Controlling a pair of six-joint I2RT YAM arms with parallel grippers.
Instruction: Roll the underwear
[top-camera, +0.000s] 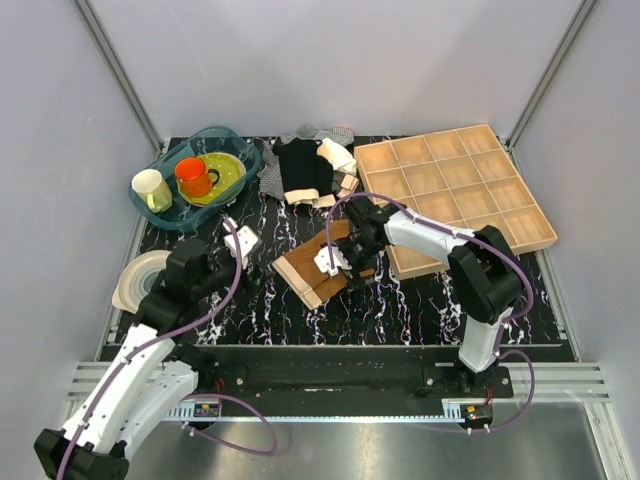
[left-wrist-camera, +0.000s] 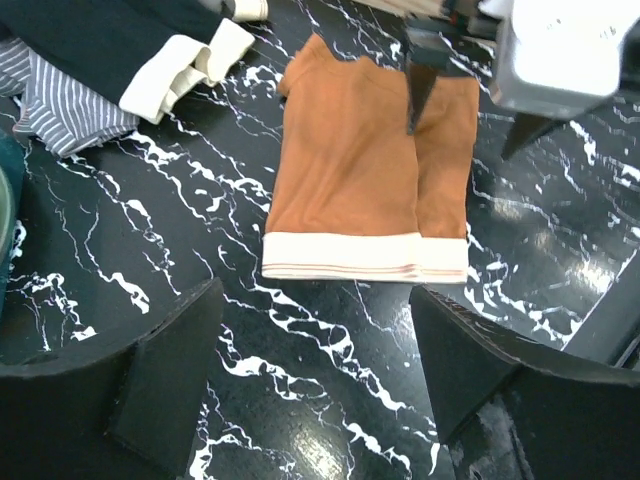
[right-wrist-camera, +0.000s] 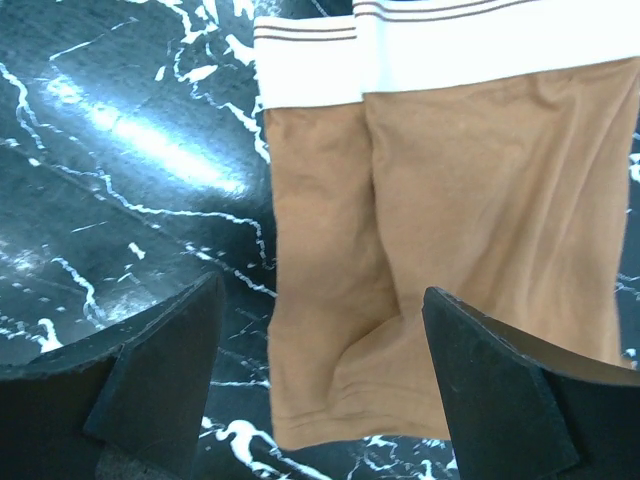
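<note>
The brown underwear (top-camera: 310, 268) lies folded flat on the black marbled table. Its white waistband (left-wrist-camera: 340, 256) faces my left gripper, and one side is folded over in a lengthwise strip. My left gripper (top-camera: 250, 270) stands left of the waistband, apart from the cloth. In the left wrist view its fingers (left-wrist-camera: 165, 370) are spread with bare table between them. My right gripper (top-camera: 358, 282) hovers over the cloth's right part. Its fingers (right-wrist-camera: 500, 380) are wide apart in the right wrist view, with the cloth below and nothing held.
Behind lies a pile of black, white and striped clothes (top-camera: 300, 165). A teal basket (top-camera: 165, 215) holds mugs and a green plate at the back left; the wooden compartment box (top-camera: 405, 262) stands close on the right. Front table is clear.
</note>
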